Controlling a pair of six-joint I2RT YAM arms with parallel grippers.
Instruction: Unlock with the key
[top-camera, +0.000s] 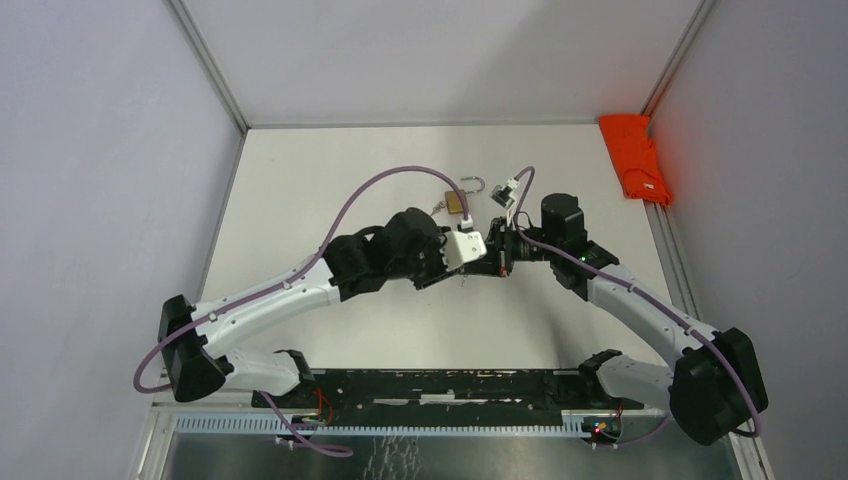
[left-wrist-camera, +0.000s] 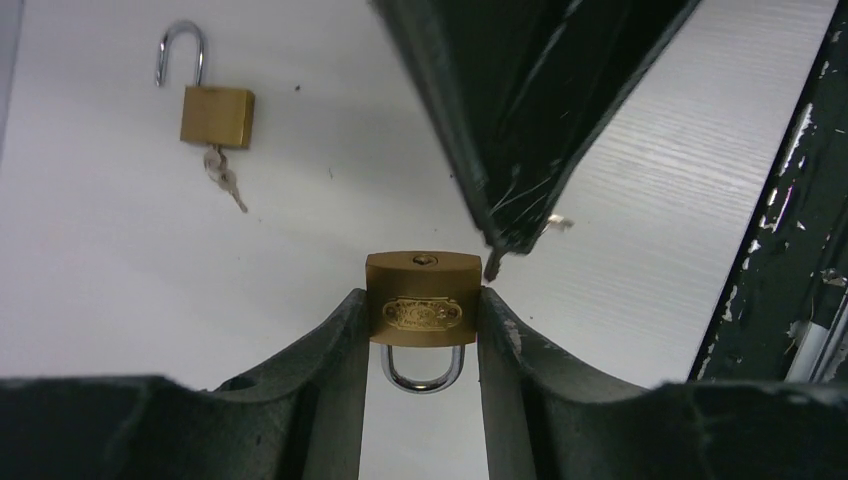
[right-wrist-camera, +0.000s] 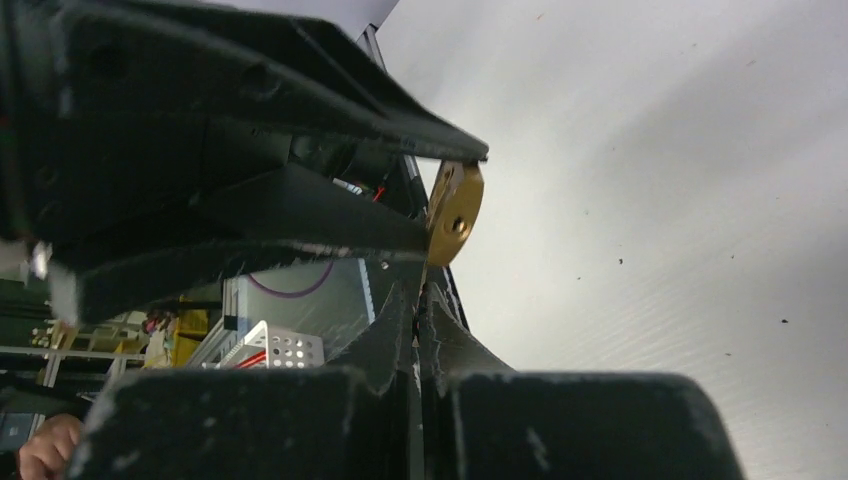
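Observation:
A brass padlock (left-wrist-camera: 423, 318) with its shackle closed is gripped between the fingertips of my left gripper. Its keyhole end faces up in the left wrist view. My right gripper comes in from above there, shut, with a thin dark key blade (left-wrist-camera: 494, 265) poking from its tips. A blurred silvery bit (left-wrist-camera: 560, 222) shows beside those tips. The blade is close to the padlock's right edge, off the keyhole; whether they touch I cannot tell. In the right wrist view, the padlock (right-wrist-camera: 457, 215) sits just beyond my right gripper. From the top, the arms hide the padlock.
A second brass padlock (left-wrist-camera: 217, 117), its shackle open, lies on the table with keys (left-wrist-camera: 225, 178) at its bottom. An orange-red cloth (top-camera: 637, 160) rests at the back right corner. Table space on both sides is clear.

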